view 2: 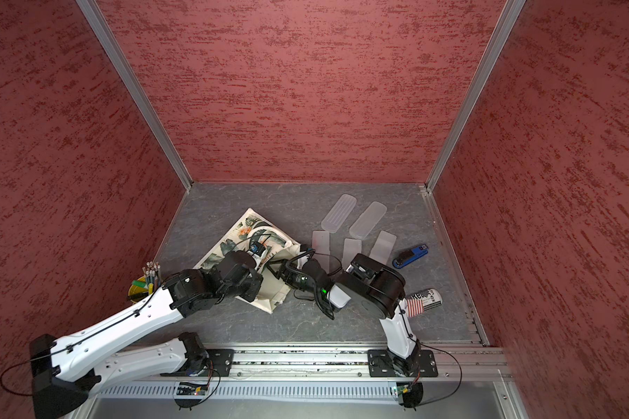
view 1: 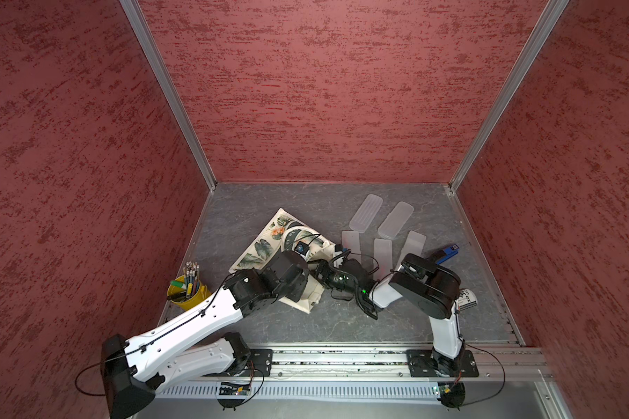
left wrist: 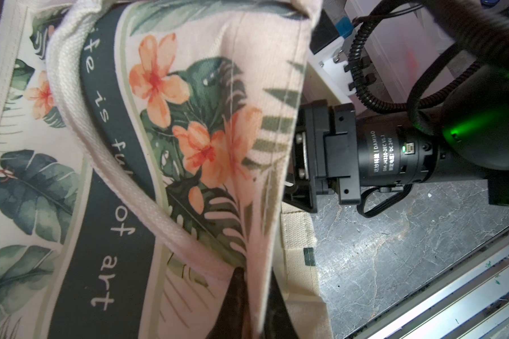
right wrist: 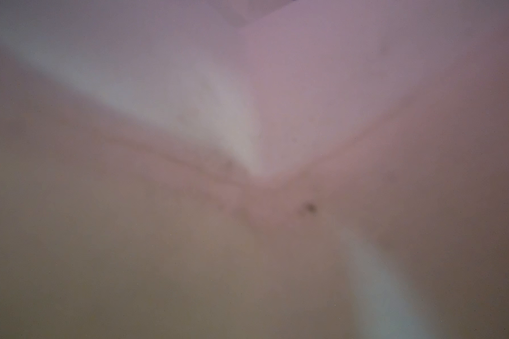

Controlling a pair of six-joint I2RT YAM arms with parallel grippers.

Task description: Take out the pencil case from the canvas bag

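Note:
The canvas bag (view 1: pixel 255 251) (left wrist: pixel 34 197) with leaf and flower print lies on the table. My left gripper is shut on the edge of the bag's opening, beside its white strap. My right gripper (view 1: pixel 317 272) reaches in at that opening from the right; the printed fabric hides its fingers in the left wrist view. The right wrist view shows only blurred pale fabric, so I cannot tell how its fingers stand. I cannot make out the pencil case.
Several translucent trays (view 1: pixel 366 213) lie right of the bag. A yellow cup of brushes (view 1: pixel 188 296) stands at the left; a blue object (view 2: pixel 410 256) and a white can (view 2: pixel 426 300) lie at the right. The back table area is clear except for two translucent trays.

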